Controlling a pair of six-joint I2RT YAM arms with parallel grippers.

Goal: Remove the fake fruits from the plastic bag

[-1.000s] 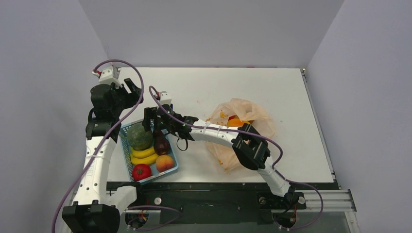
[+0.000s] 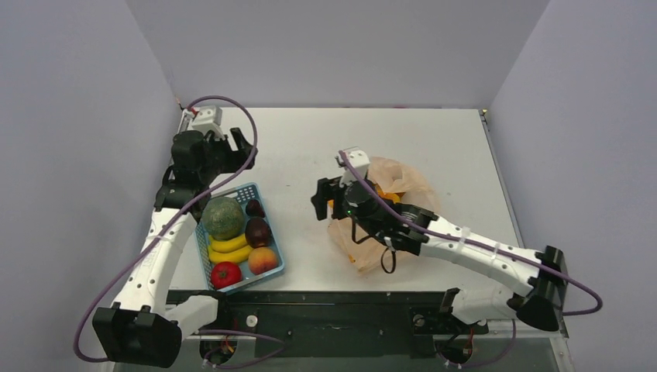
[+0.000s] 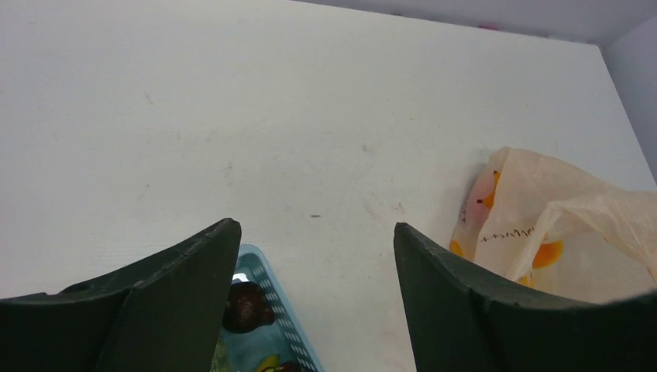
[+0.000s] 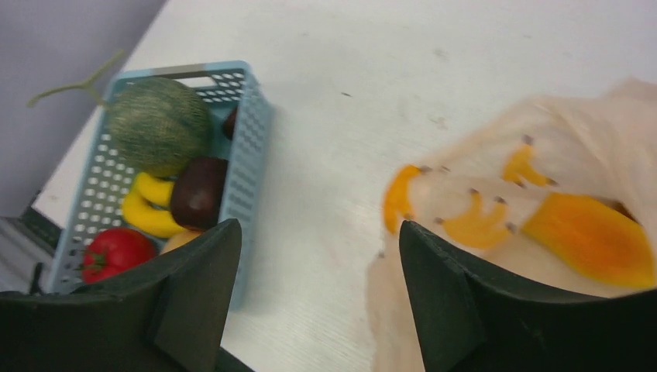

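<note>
A crumpled peach plastic bag (image 2: 403,182) lies right of centre, with orange and yellow shapes (image 4: 583,236) in it, partly hidden by my right arm. My right gripper (image 2: 329,198) is open over the bag's left side, nothing between its fingers. My left gripper (image 2: 240,151) is open above the back left of the table, beyond the blue basket (image 2: 275,240). The basket holds a melon (image 2: 222,217), bananas (image 2: 225,256), a tomato (image 2: 226,273), a peach (image 2: 263,260) and dark fruits (image 2: 258,231).
Bare white table (image 2: 349,132) is free along the back and between basket and bag. Grey walls stand at the left, right and back.
My right gripper has swung right from over the basket toward the bag. My left gripper has shifted slightly to the right.
</note>
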